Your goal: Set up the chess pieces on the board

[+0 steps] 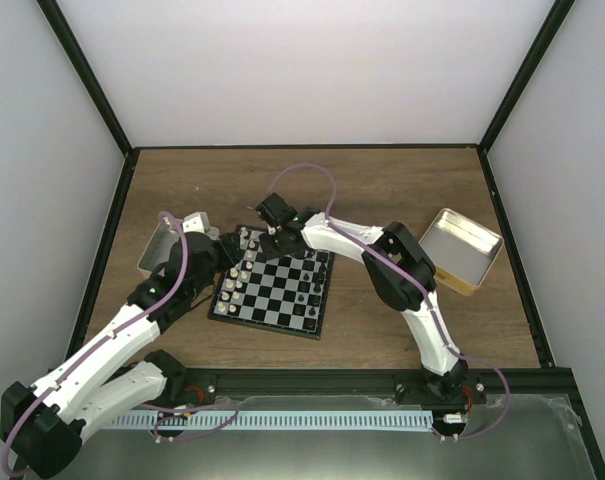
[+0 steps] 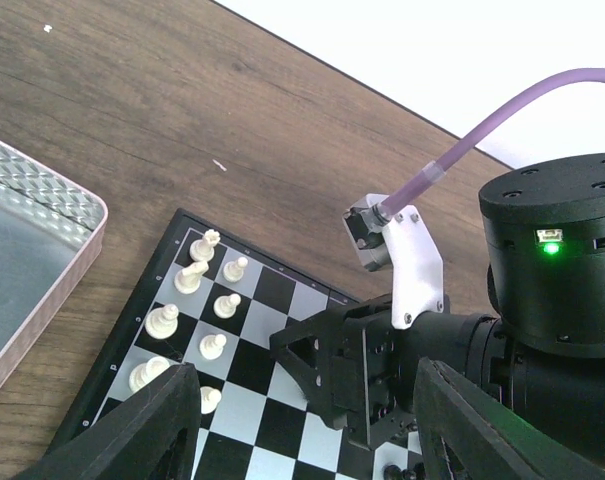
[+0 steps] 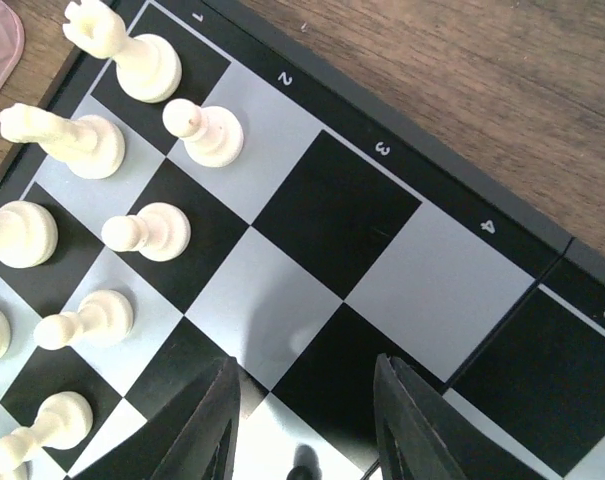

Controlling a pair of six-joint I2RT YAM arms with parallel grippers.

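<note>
The chessboard lies mid-table. White pieces, among them a rook, a pawn and a knight, stand upright along its left side; dark pieces stand on its right. My right gripper is open over the squares beside the white pawns, a dark piece top just visible below it. My left gripper is open at the board's left side, with my right arm in its view.
A grey container sits left of the board and a tan-walled bin at the far right. Table surface behind and right of the board is bare.
</note>
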